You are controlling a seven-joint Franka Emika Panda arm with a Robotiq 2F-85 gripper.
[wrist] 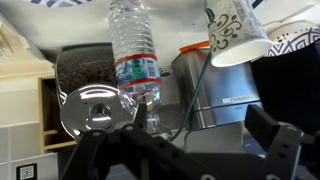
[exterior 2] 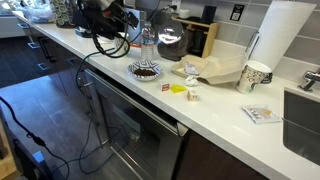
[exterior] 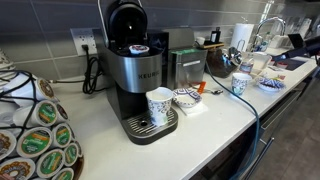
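Note:
My gripper is open in the wrist view, its two dark fingers apart with nothing between them. Beyond the left finger is a clear water bottle (wrist: 137,68) with a red and blue label. A patterned paper cup (wrist: 236,28) shows toward the upper right, apart from the fingers. In exterior view 2 the bottle (exterior 2: 149,42) stands on the counter near the dark arm at upper left. Exterior view 1 has one paper cup (exterior: 160,104) on the drip tray of the coffee maker (exterior: 145,78) and another cup (exterior: 240,82) farther along.
A dark-filled jar (wrist: 85,70) and a metal container (wrist: 222,92) lie close by in the wrist view. Patterned plates (exterior: 187,97) dot the counter. Coffee pods (exterior: 38,140) fill a rack at left. The sink (exterior 2: 303,125) is at the far right of exterior view 2.

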